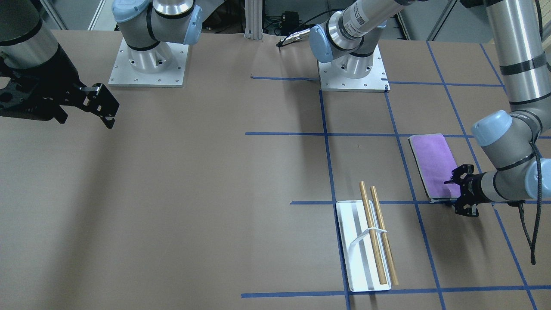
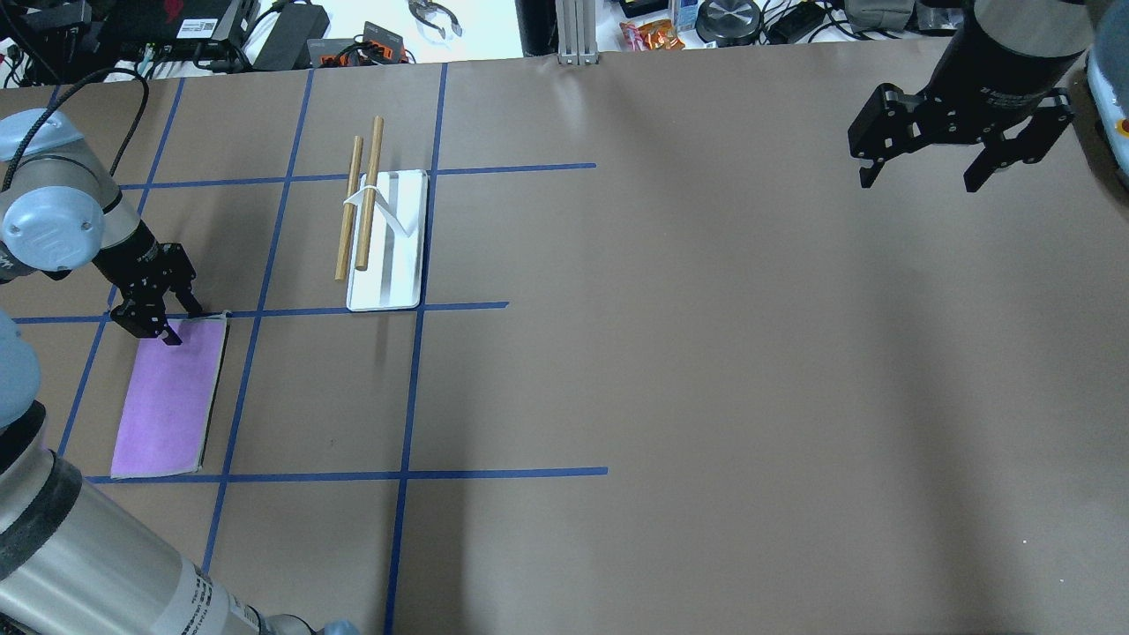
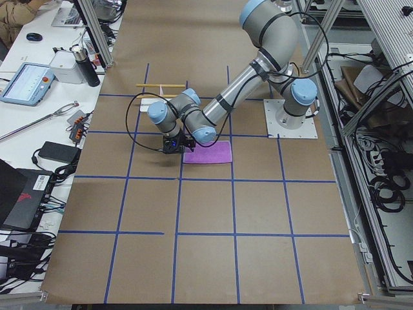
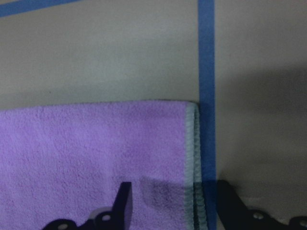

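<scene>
A folded purple cloth (image 1: 431, 160) with a pale stitched edge lies flat on the taped table, also seen in the top view (image 2: 168, 392) and the left view (image 3: 210, 152). My gripper (image 1: 452, 193) (image 2: 182, 317) is low over one end of it. In the left wrist view its two fingers (image 4: 120, 206) stand apart, open, one over the purple fabric (image 4: 86, 148) and the other beside the hemmed edge, with the edge lying between them.
A white tray (image 1: 356, 258) with two wooden sticks (image 1: 387, 258) lies nearby. The bases of my arm and one other arm (image 1: 155, 62) stand at the back, and a black end tool (image 2: 974, 116) hangs over the left side. The middle of the table is clear.
</scene>
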